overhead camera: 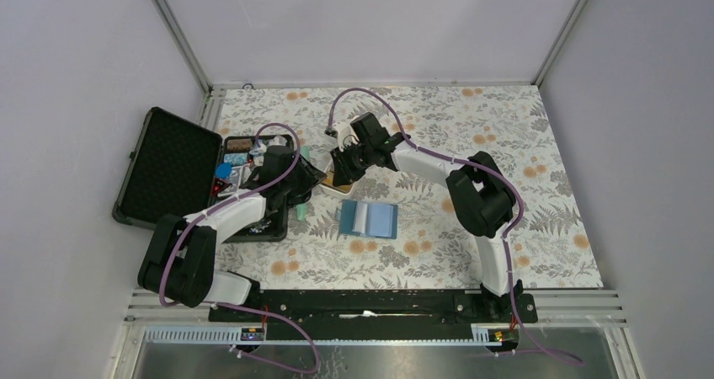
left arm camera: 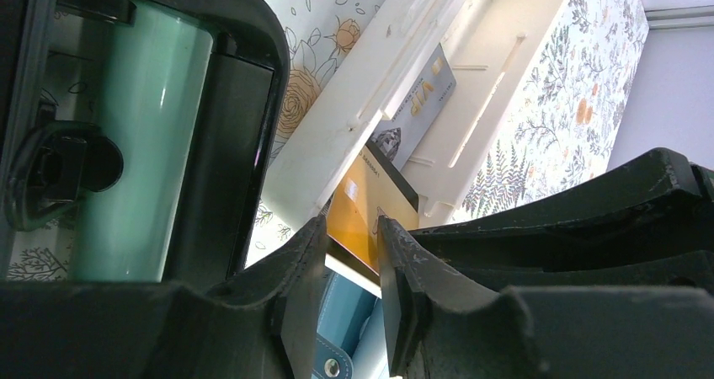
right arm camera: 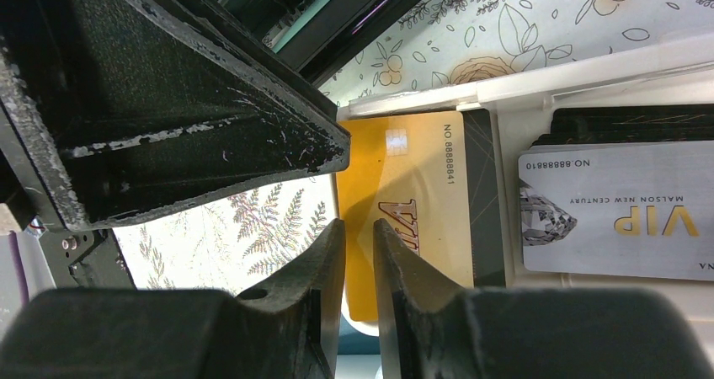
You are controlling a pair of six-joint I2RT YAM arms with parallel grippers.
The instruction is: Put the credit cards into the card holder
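A white plastic case (left arm camera: 497,76) holds silver VIP cards (right arm camera: 615,210) and, at its end, a gold card (right arm camera: 429,185) over a dark one. Both grippers meet at this case in the top view. My left gripper has its fingertips part open at the gold card. My right gripper reaches the gold card's edge, its fingertips close together; what lies between them is hard to make out. The blue card holder (overhead camera: 380,220) lies open on the table below the case.
A black toolbox (overhead camera: 256,236) with its lid (overhead camera: 168,164) open sits at the left, a green cylinder (left arm camera: 147,143) along its side. The right and back of the patterned table (overhead camera: 471,118) are clear apart from my right arm.
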